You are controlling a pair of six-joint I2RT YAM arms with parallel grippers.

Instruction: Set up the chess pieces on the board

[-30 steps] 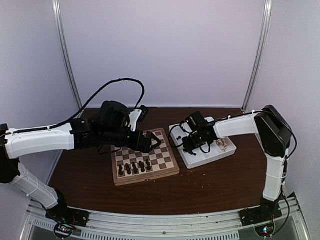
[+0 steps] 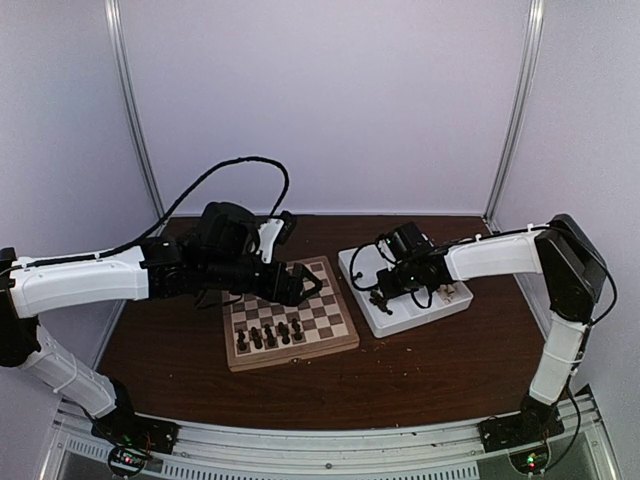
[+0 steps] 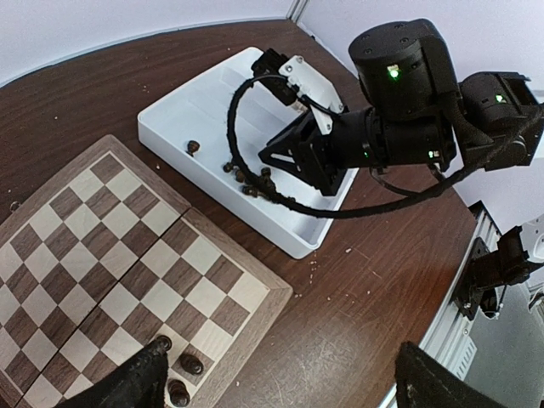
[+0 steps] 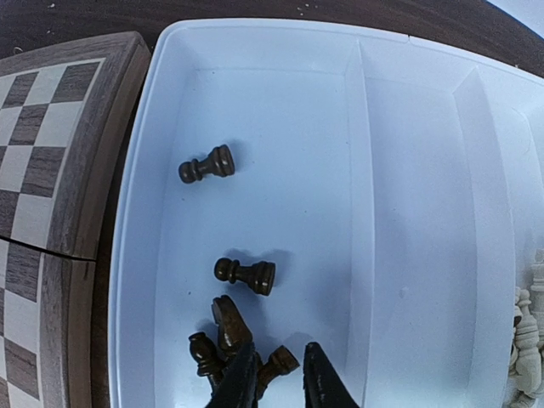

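Observation:
The chessboard (image 2: 333, 335) lies left of the white tray, with several dark pieces (image 2: 269, 335) upright along its near side. My left gripper is wide open above the board, its fingers far apart and nothing between them. Over the tray's left compartment, my right gripper stands part open. Beneath its fingertips several dark pieces lie bunched, among them a knight-like piece (image 4: 229, 325) and a piece with its base (image 4: 282, 360) showing in the gap; contact cannot be made out. Two dark pawns lie on their sides farther up, one pawn (image 4: 246, 275) nearer, another pawn (image 4: 207, 164) beyond.
The white tray (image 4: 361, 195) has raised dividers; its middle compartment (image 4: 418, 229) is empty. White pieces (image 4: 528, 340) lie in the right-hand one. A board edge (image 4: 81, 212) runs close beside the tray. Bare table (image 2: 430, 380) stretches in front.
My right arm has shifted slightly to the right over the tray across the last second. The left arm and the pieces on the board stay where they were.

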